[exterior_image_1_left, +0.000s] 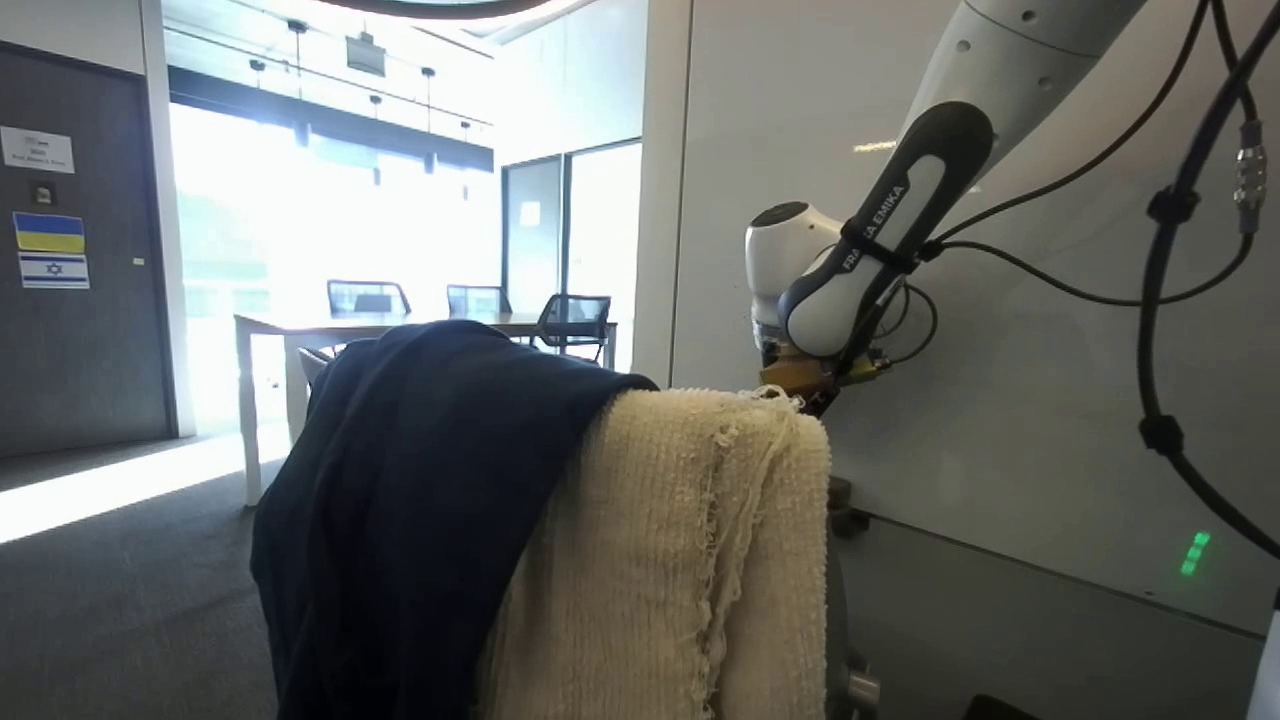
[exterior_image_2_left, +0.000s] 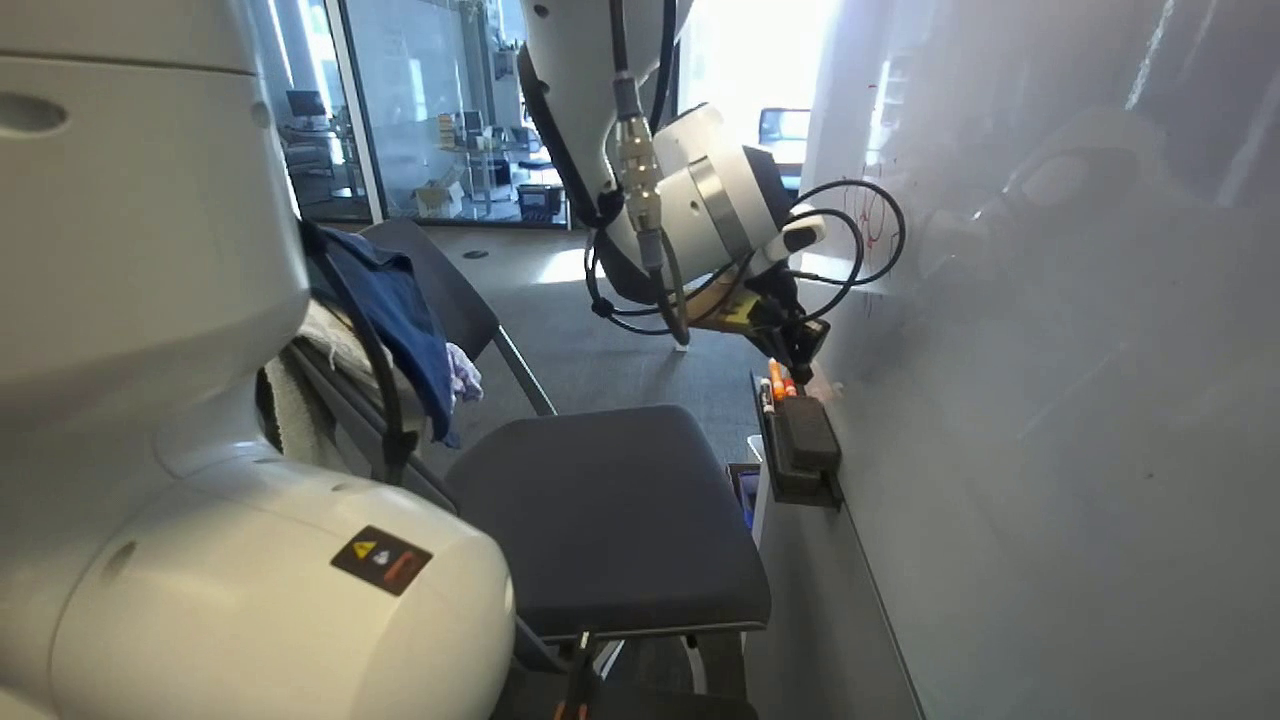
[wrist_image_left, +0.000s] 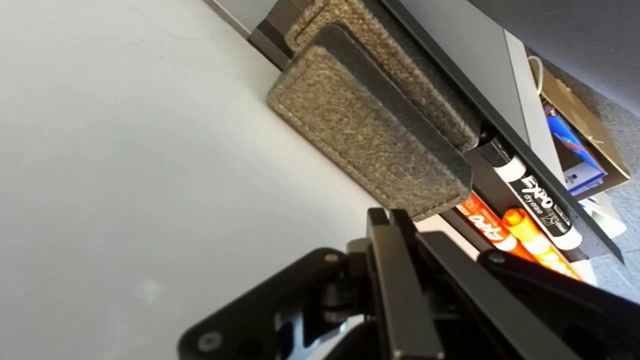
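Observation:
Two felt-faced erasers lie in the whiteboard's ledge in the wrist view. The nearer eraser (wrist_image_left: 366, 126) leans over the other eraser (wrist_image_left: 396, 66) on its whiteboard side. My gripper is shut with nothing between its fingers, its tips just past the near end of the upper eraser. In exterior view 2 the gripper (exterior_image_2_left: 801, 370) is just above the dark erasers (exterior_image_2_left: 806, 432) on the ledge. Exterior view 1 hides the fingertips behind the draped cloth.
Beside the erasers, the ledge (exterior_image_2_left: 798, 490) holds a black marker (wrist_image_left: 543, 207), a red marker (wrist_image_left: 489, 222) and an orange marker (wrist_image_left: 537, 240). A whiteboard (wrist_image_left: 150, 180) borders one side. A grey chair seat (exterior_image_2_left: 600, 516) stands opposite, and a box (wrist_image_left: 591, 132) sits below.

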